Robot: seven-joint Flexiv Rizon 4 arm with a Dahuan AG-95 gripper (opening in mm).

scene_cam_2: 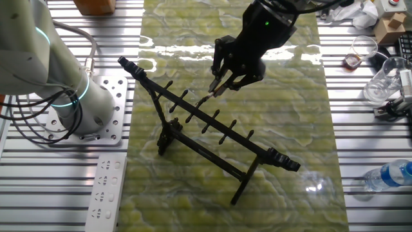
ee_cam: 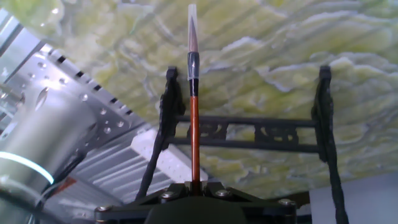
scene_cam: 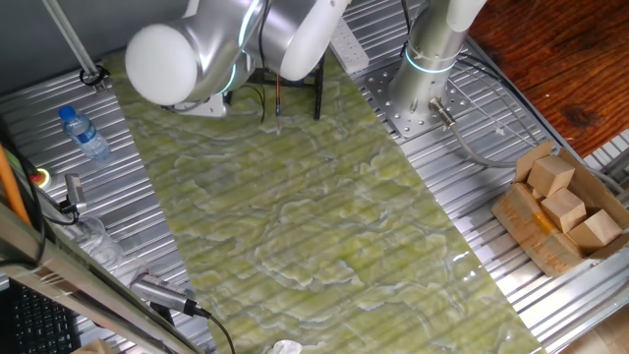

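Observation:
A brush (ee_cam: 194,130) with an orange-brown handle, a dark collar and a clear sleeve over its tip is pinched in my gripper, which is shut on the handle. Its sleeved end points away from the fingers. The black rack (scene_cam_2: 206,119), with a row of short pegs along its top bar, stands on the green marbled mat. In exterior view 2 my gripper (scene_cam_2: 220,88) is over the far side of that bar, near the middle pegs; whether anything touches cannot be told. Exterior view 1 shows the brush (scene_cam: 278,98) hanging below the arm, beside a rack leg (scene_cam: 318,93).
The base of my arm (scene_cam: 428,64) rises from a perforated plate, with a power strip (scene_cam_2: 106,193) close by. Bottle (scene_cam: 85,133) and cups lie off one side of the mat. A cardboard box (scene_cam: 536,231) holds wooden blocks. Most of the mat (scene_cam: 295,226) is bare.

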